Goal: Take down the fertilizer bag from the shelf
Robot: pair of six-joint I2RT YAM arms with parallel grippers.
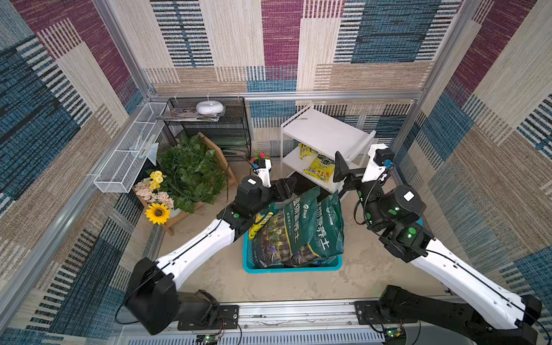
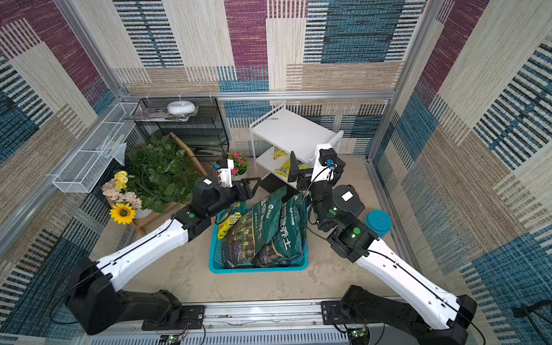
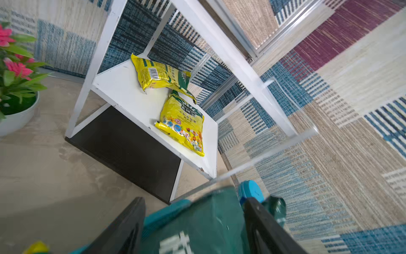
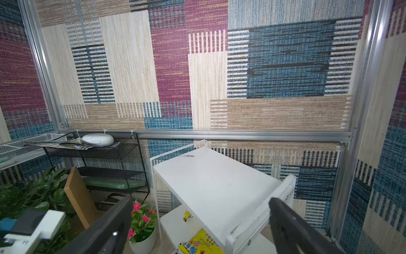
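Observation:
Two yellow fertilizer bags lie on the lower board of the white shelf. The left wrist view shows the front bag and the rear bag clearly, both untouched. My left gripper is open, its fingers well apart with nothing held, above the teal basket and in front of the shelf. My right gripper, also open and empty, hangs at the shelf's front right corner, facing its bare top board. That board hides most of the bags in the right wrist view.
Large dark green soil bags and a yellow bag fill the teal basket. A pot of pink flowers stands left of the shelf. Leafy plants and a black wire rack occupy the left.

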